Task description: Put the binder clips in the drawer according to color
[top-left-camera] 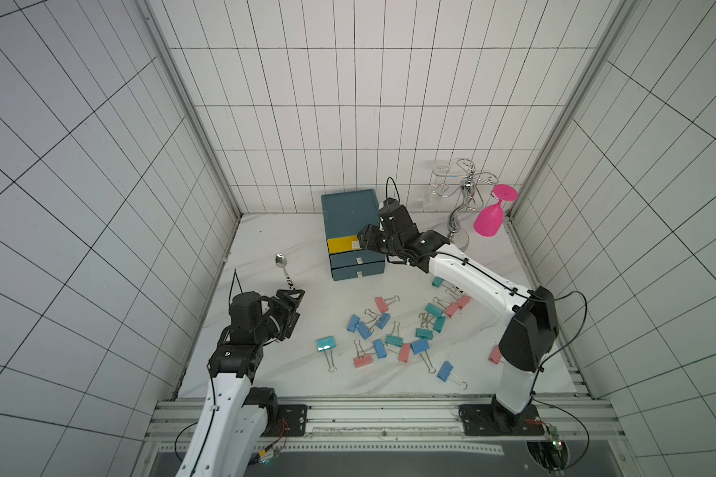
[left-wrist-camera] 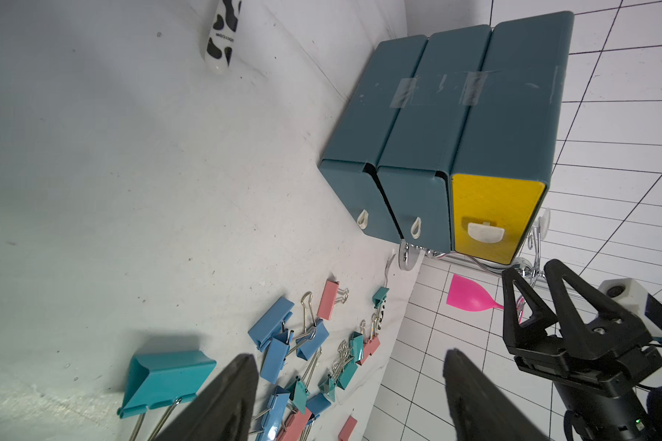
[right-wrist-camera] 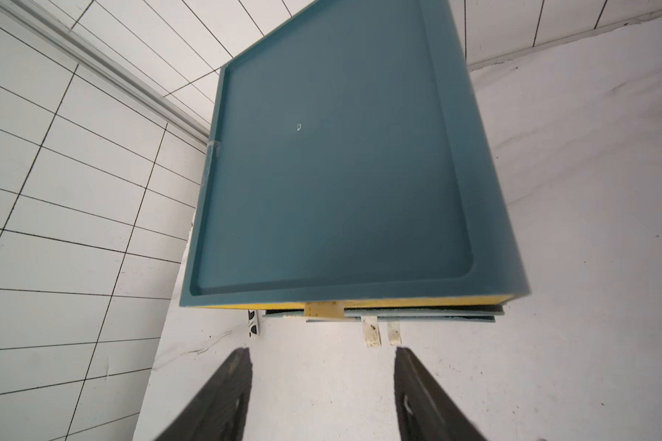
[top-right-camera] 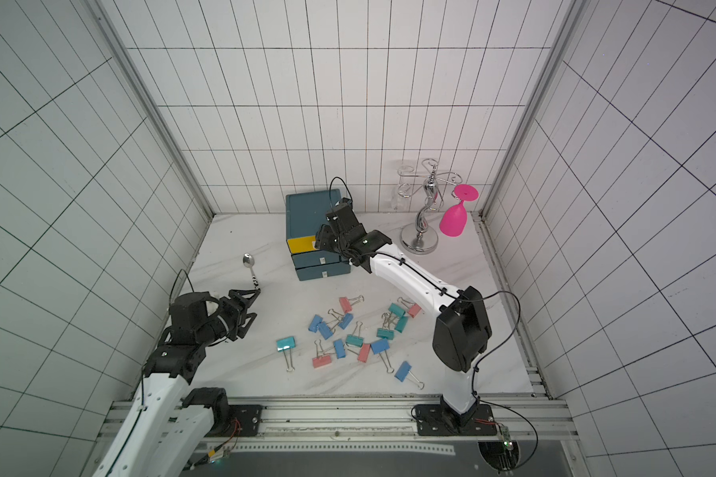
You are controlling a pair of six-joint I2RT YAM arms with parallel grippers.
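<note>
The drawer unit [top-left-camera: 350, 210] stands at the back with three drawers, all shut. Its top drawer front [left-wrist-camera: 496, 209] is yellow, the lower two blue-grey. My right gripper [top-left-camera: 363, 237] is open just in front of the top drawer; nothing sits between its fingers in the right wrist view. Over the left side of the table, my left gripper [top-left-camera: 300, 305] hangs open and empty. Loose binder clips lie across the front of the table: teal ones [top-left-camera: 326, 343], blue ones [top-left-camera: 419, 346] and pink-red ones [top-left-camera: 362, 361]. The right arm covers part of the unit in both top views.
A spoon [top-left-camera: 281, 260] with a spotted handle lies at the left, near my left gripper. At the back right stand a metal rack [top-right-camera: 420, 238] and a hanging pink goblet [top-left-camera: 489, 218]. Bare table lies between the unit and the clips.
</note>
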